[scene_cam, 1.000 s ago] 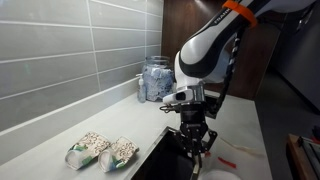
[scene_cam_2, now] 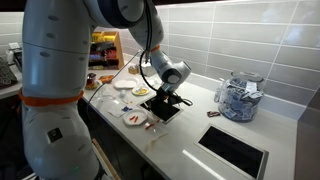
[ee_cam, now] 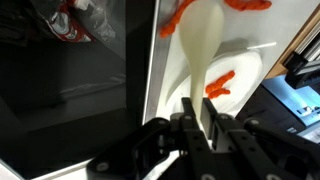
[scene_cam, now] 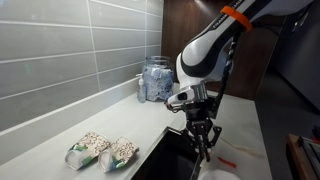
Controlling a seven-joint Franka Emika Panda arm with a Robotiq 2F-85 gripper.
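In the wrist view a pale, spoon-like utensil [ee_cam: 202,40] extends from my gripper, which is shut on its narrow end. The utensil's broad end points toward the top of that view, over the counter strip beside the black sink basin [ee_cam: 75,95]. Exterior view 1 has the gripper [scene_cam: 203,160] low at the right edge of the dark basin [scene_cam: 168,158], pointing down. Most of the utensil is hard to make out there. A white plate [ee_cam: 237,98] with red-orange pieces [ee_cam: 220,84] on it lies just beyond the fingers.
Two patterned cups [scene_cam: 86,150] lie on the counter left of the basin. A large glass jar [scene_cam_2: 241,97] stands by the tiled wall. More red pieces [ee_cam: 247,4] and a plastic bag [ee_cam: 105,18] are near the basin. Counter around a second dark opening [scene_cam_2: 228,150] is mostly clear.
Over the last second the arm and gripper have shifted a little to the right in exterior view 1, toward the plate side of the basin. The cups and jar have stayed put.
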